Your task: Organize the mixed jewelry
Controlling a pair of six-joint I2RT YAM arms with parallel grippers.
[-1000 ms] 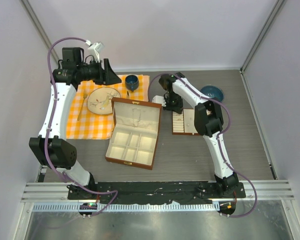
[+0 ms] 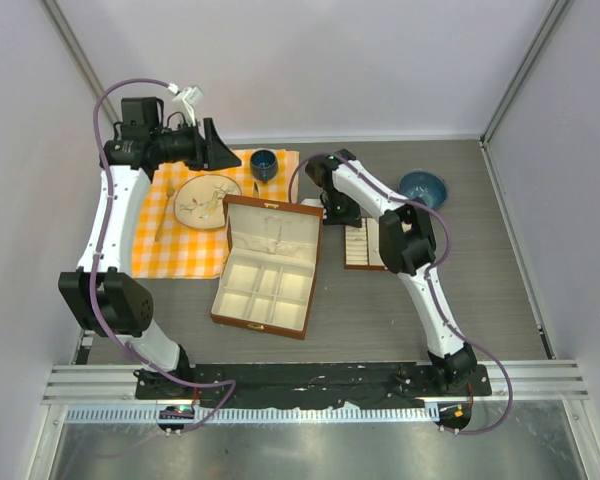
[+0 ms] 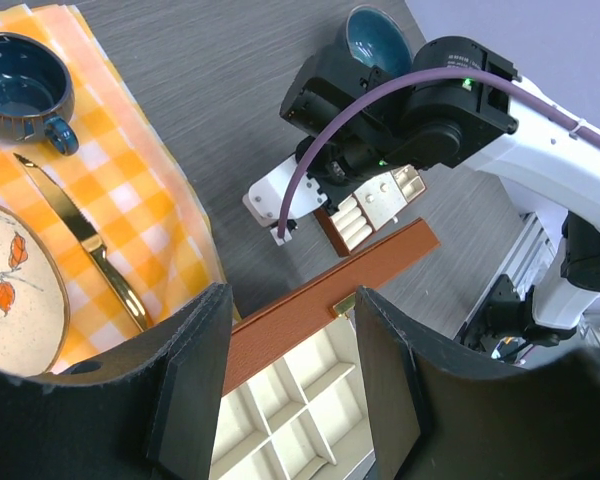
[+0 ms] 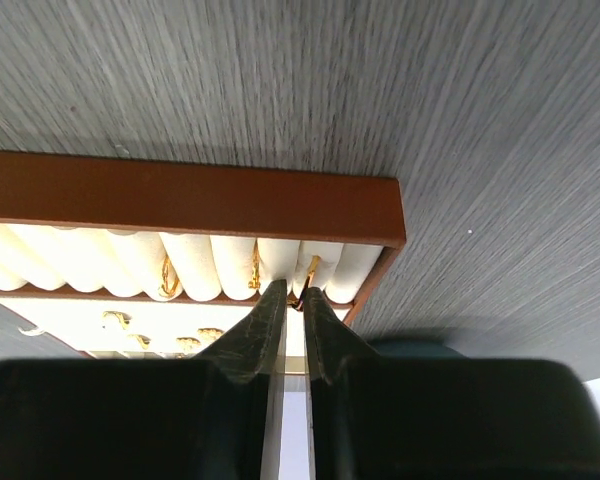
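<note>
A brown tray of cream ring rolls holds several gold pieces, some on the rolls, others on the flat section below. My right gripper is shut on a small gold piece at one of the rightmost rolls. In the top view that tray is partly under the right arm. The open jewelry box with empty cream compartments stands left of it. My left gripper is open, high above the box's upper-left region, with nothing between its fingers.
An orange checked cloth carries a plate, cutlery and a blue mug. A blue bowl stands at the back right. Bare table lies at the front and right.
The right arm has shifted slightly left in the top view over the last second. The left arm has moved very slightly; the objects on the table look the same.
</note>
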